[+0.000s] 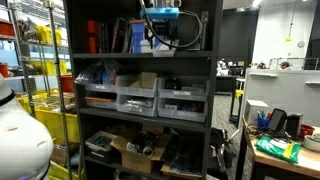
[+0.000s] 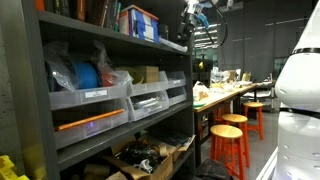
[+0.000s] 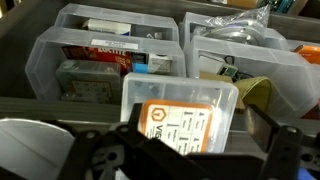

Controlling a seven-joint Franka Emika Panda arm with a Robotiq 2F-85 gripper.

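My gripper is open in the wrist view, its two dark fingers spread wide at the lower part of the picture. Between and beyond them shows a pale, clear-sided container with an orange-edged white panel. Contact between the fingers and the container cannot be made out. In exterior view 1 the arm hangs in front of the upper shelf. Exterior view 2 has the arm at the top, right of the shelving.
Stacked clear bins line the middle shelf, with a cardboard box below. Books and blue-white boxes stand on the upper shelf. A round white thing is at the wrist view's left. A cluttered table stands right.
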